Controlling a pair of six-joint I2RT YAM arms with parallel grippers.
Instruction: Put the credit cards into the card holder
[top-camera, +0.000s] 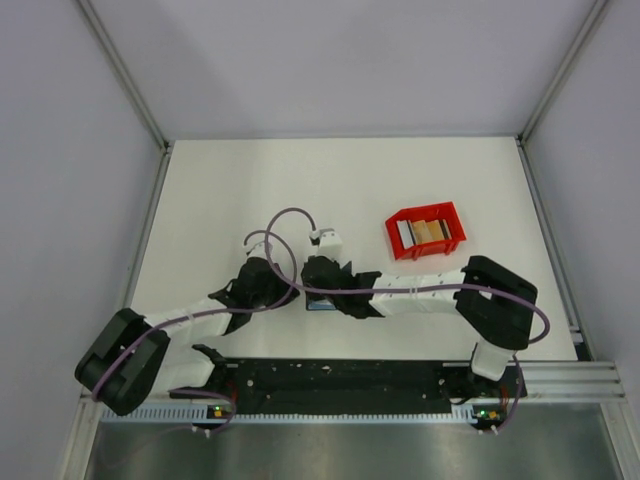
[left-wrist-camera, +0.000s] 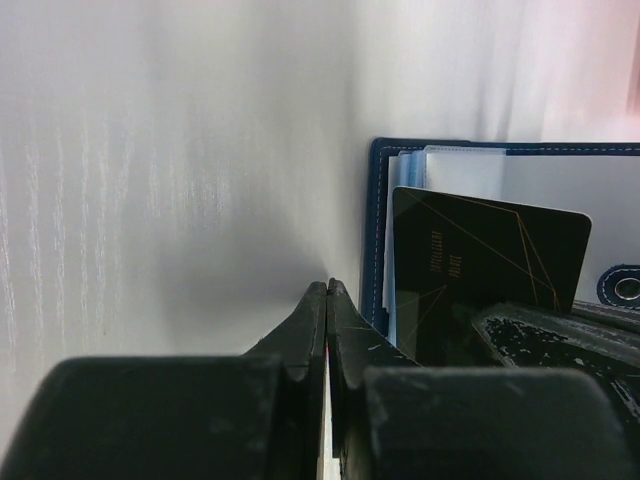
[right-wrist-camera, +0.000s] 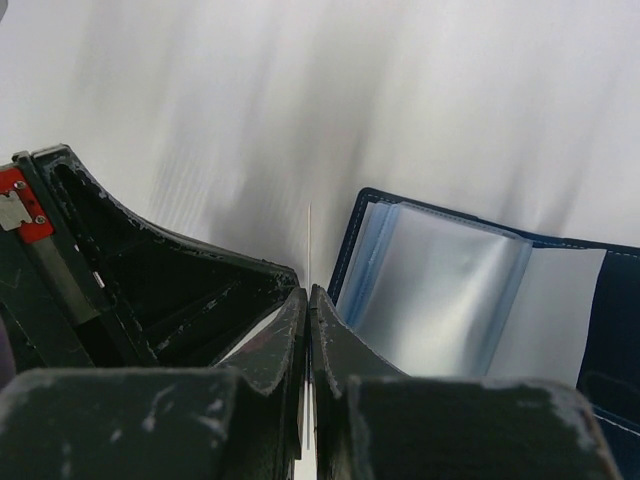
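Observation:
A black card (left-wrist-camera: 485, 260) with thin gold lines is pinched in my right gripper, which is shut on it. In the right wrist view the card appears edge-on as a thin line. The open card holder (right-wrist-camera: 440, 290), dark blue with clear sleeves, lies flat on the table. In the left wrist view the card overlaps its left sleeves; whether its edge is inside a sleeve I cannot tell. My left gripper is shut with nothing visible between its fingers, close beside the holder's left edge. From above, the right arm covers much of the holder.
A red basket (top-camera: 440, 247) with several cards (top-camera: 428, 231) stands on the right side of the white table. The two grippers are very close together. Free table lies behind and left of them.

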